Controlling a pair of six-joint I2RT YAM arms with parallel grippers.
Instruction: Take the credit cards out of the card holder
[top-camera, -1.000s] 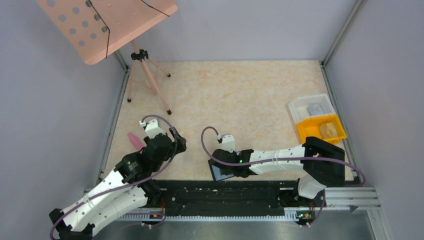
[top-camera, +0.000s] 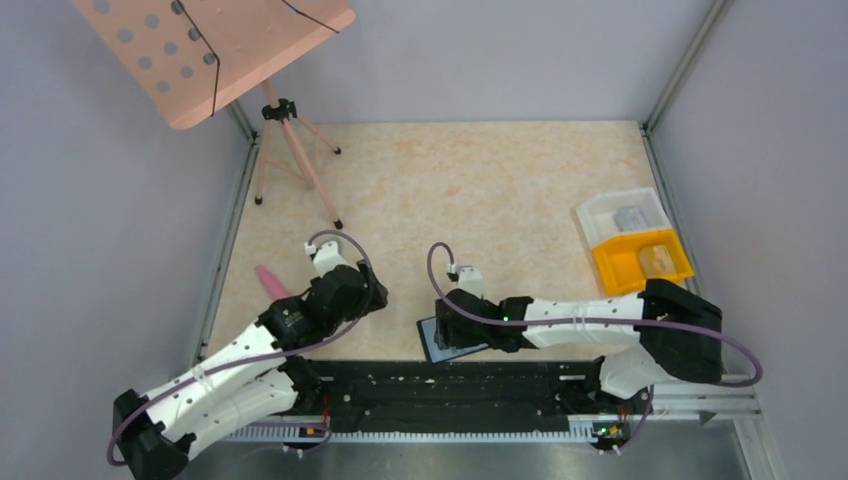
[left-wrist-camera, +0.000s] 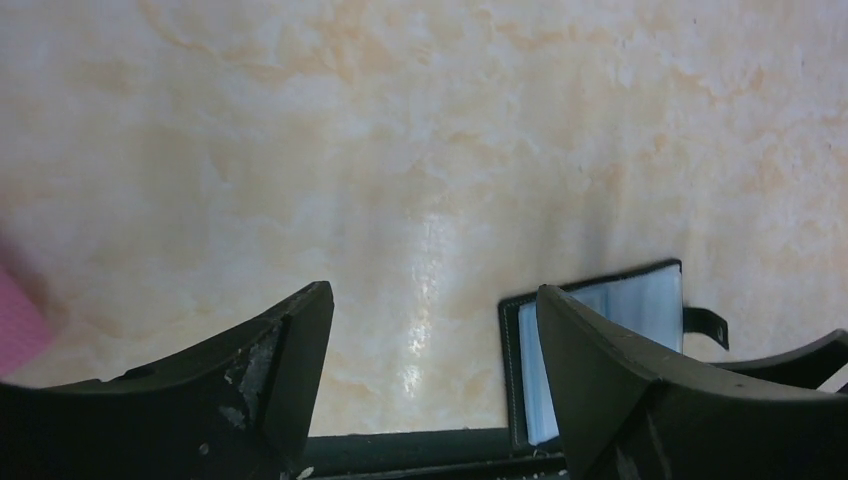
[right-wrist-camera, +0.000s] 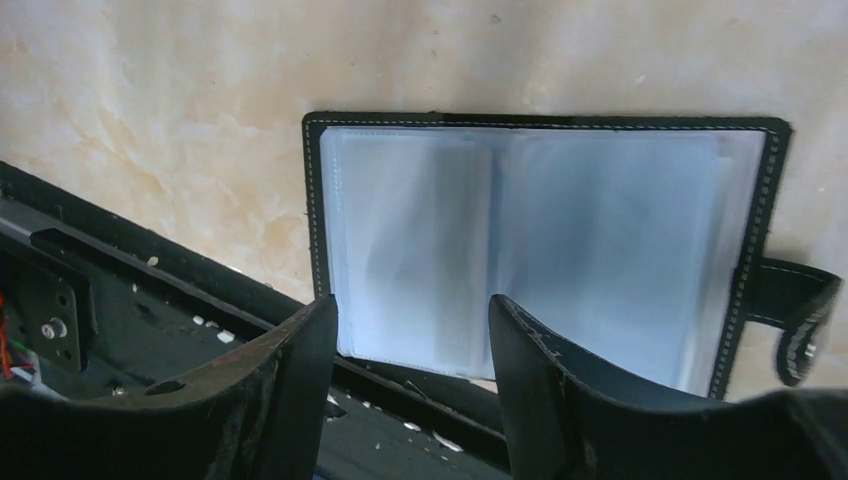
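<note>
The card holder (right-wrist-camera: 497, 250) lies spread flat at the table's front edge, its black stitched border framing clear bluish sleeves. A strap (right-wrist-camera: 797, 300) with a snap end sticks out from one side. Whether cards sit inside the sleeves, I cannot tell. Over the holder, my right gripper has its fingers parted and nothing visible between them. To the left, my left gripper also has a gap between its fingers, with bare table showing through. In the top view the right arm covers much of the holder (top-camera: 432, 345).
A white bin (top-camera: 600, 215) and a yellow bin (top-camera: 620, 265), each with something inside, stand at the right. On the left are a pink object (top-camera: 270, 282) and a tripod stand (top-camera: 310, 175). The table's middle and back are clear.
Both arms have shifted right since about a second ago. Less of the holder was uncovered a second ago. The holder itself stays put.
</note>
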